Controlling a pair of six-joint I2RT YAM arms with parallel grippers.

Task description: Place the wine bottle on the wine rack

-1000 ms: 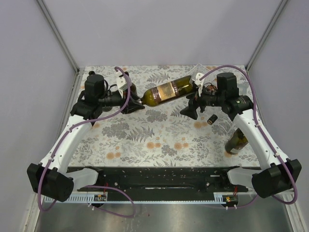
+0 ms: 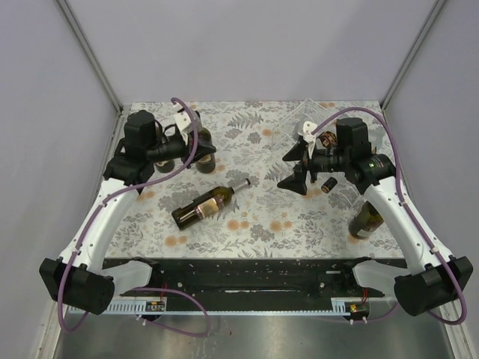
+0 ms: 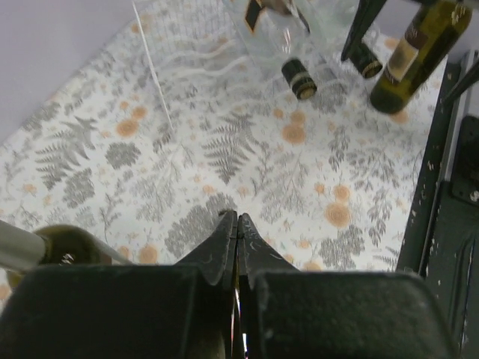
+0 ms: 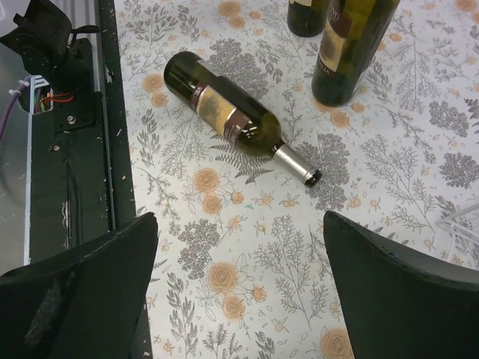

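Observation:
A dark green wine bottle [image 2: 203, 207] lies on its side on the flowered cloth, label partly up, its neck pointing right and away. My left gripper [image 2: 209, 146] is above and behind it, clear of the bottle; in the left wrist view its fingertips [image 3: 238, 224] meet with nothing between them. My right gripper stands open and empty in the right wrist view, its fingers wide apart, well to the right of the lying bottle [image 4: 228, 112]. The white wire wine rack [image 2: 288, 127] stands at the back right, partly hidden by my right arm.
Upright bottles stand at the back left, close to my left gripper. Clear bottles rest in the rack, their dark-capped necks [image 3: 299, 79] facing out. Another green bottle [image 2: 366, 220] stands at the right edge. The middle of the cloth is free.
One second ago the bottle hung between both arms, its neck at my left gripper. My left gripper closed without catching the neck, and the bottle fell. It now lies on the cloth to the left, having rolled slightly since. Both grippers are apart from it.

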